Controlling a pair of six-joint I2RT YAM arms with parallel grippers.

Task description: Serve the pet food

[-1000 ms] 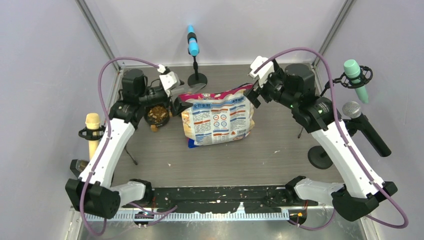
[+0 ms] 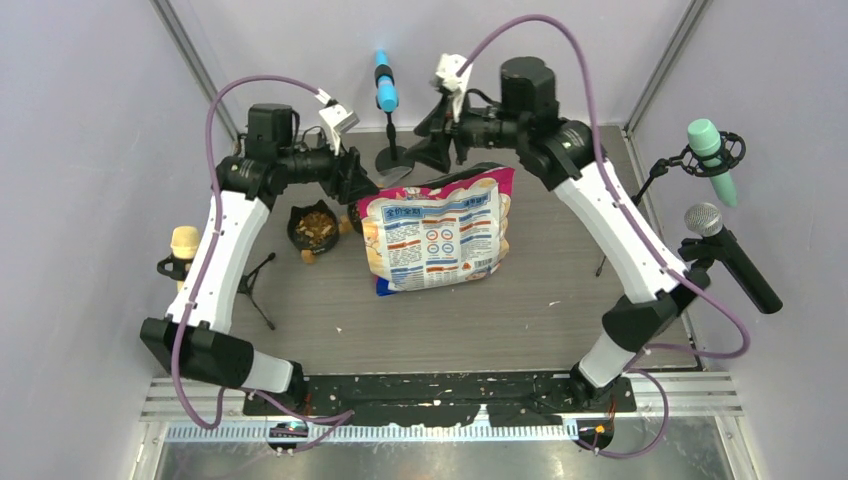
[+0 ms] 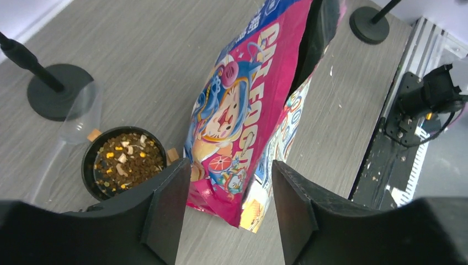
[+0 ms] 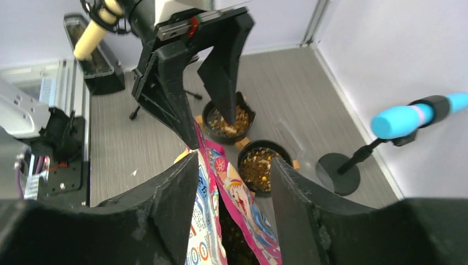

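The pink cat food bag (image 2: 436, 236) lies mid-table, its top edge parted over a dark interior in both wrist views (image 3: 243, 121). Two black bowls (image 2: 316, 228) (image 3: 126, 163) of kibble stand left of it, one largely hidden from the top. A clear plastic scoop (image 3: 77, 127) lies beside the farther bowl. My left gripper (image 2: 350, 180) hangs open over the bag's left end, fingers empty in its wrist view. My right gripper (image 2: 445, 140) hangs open above the bag's back, nothing between its fingers.
A blue microphone on a stand (image 2: 387, 90) stands at the back centre, other microphones at both sides. The table's front is clear (image 2: 480, 330).
My right gripper has moved leftward toward the middle over the bag. My left gripper has shifted slightly toward the back. The bag looks wider open at the top.
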